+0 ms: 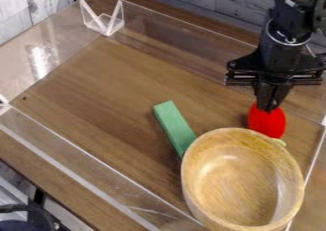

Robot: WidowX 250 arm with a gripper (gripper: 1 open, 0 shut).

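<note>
My black gripper (268,94) hangs at the right of the camera view, its fingertips low over a rounded red object (266,122), touching it or just above it; which, I cannot tell. The fingers look shut, with nothing visible between them. A beige round bowl (242,182) sits at the front right, just in front of the red object, whose lower part has a small pale green piece beside it. A green block (174,126) lies diagonally to the left of the bowl.
Clear low walls (90,178) border the wooden work surface (102,101), whose middle and left are free. A clear bracket (105,20) stands at the back left. A grey wooden wall is behind.
</note>
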